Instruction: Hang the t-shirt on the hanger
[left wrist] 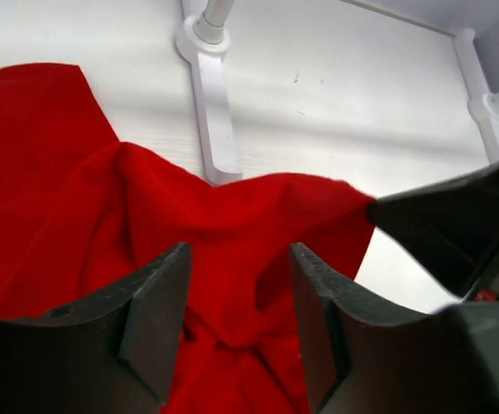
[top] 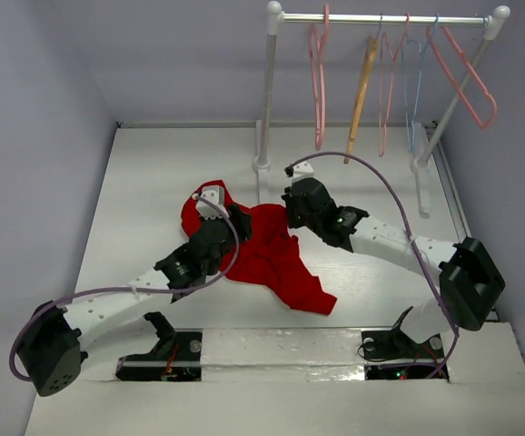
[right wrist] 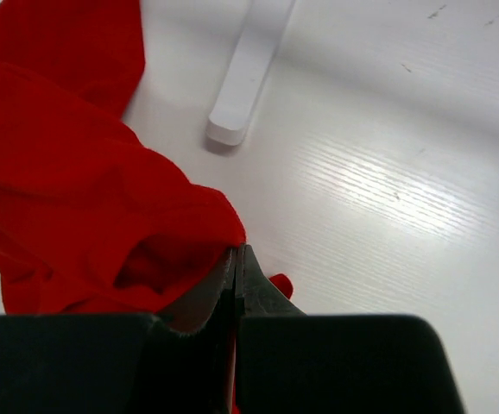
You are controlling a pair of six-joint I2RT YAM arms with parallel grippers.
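The red T-shirt [top: 285,272] lies crumpled on the white floor between my arms. My left gripper hangs over it, fingers apart, with the cloth below between them in the left wrist view. My right gripper is shut on a raised edge of the shirt, pinching it at the fingertips; the left wrist view shows that edge lifted toward the right gripper.
A white rack [top: 385,20] at the back holds pink hangers [top: 320,91], a wooden hanger [top: 363,86] and a blue one. Its foot [right wrist: 245,73] lies just behind the shirt. Bare floor is free to the left and right.
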